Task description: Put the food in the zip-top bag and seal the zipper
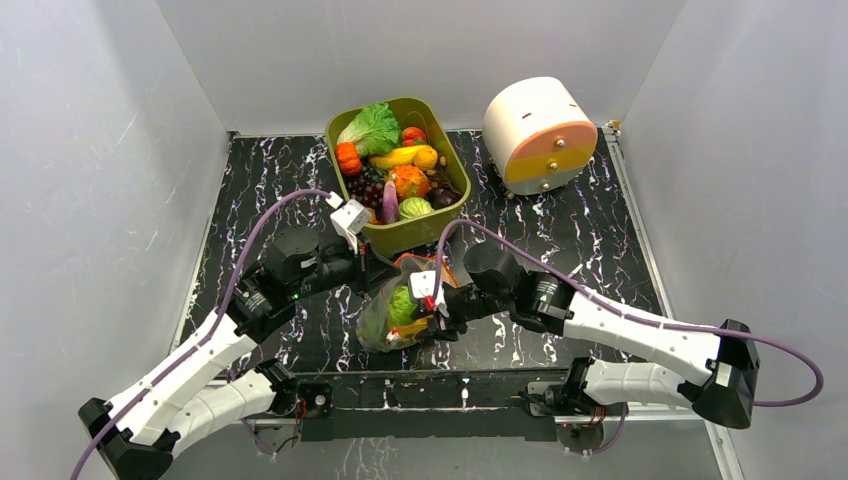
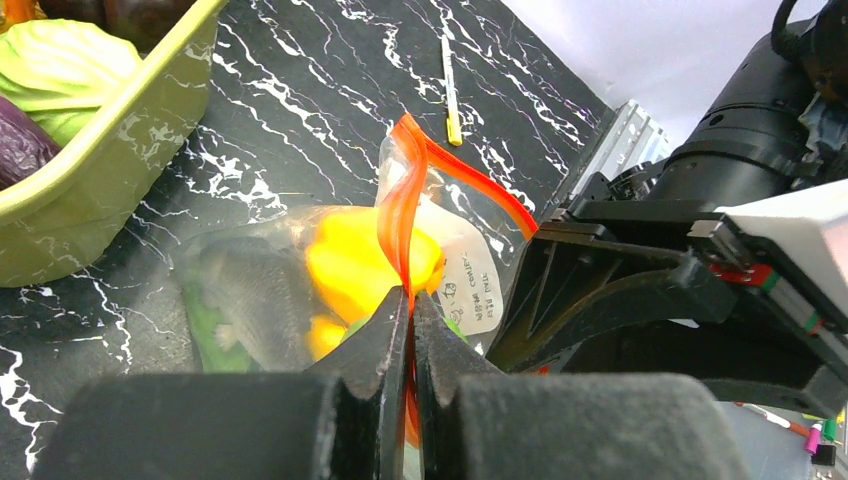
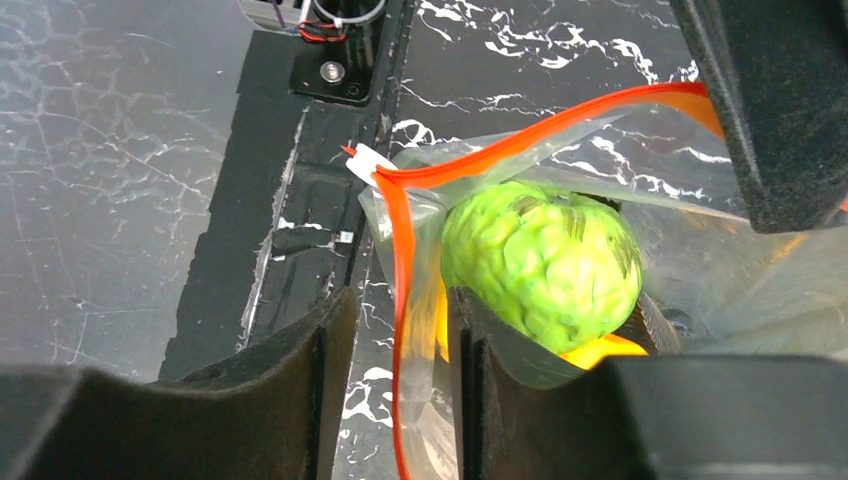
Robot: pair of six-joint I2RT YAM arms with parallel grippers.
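The clear zip bag with an orange zipper lies at the front middle, holding a green cabbage-like piece and yellow pieces. My left gripper is shut on the orange zipper edge at the bag's top. My right gripper is part open, the bag's near zipper strip between its fingers at the end with a white slider beyond them.
The olive bin full of produce stands just behind the bag. A white cylinder box sits at the back right. A marker lies on the marble mat.
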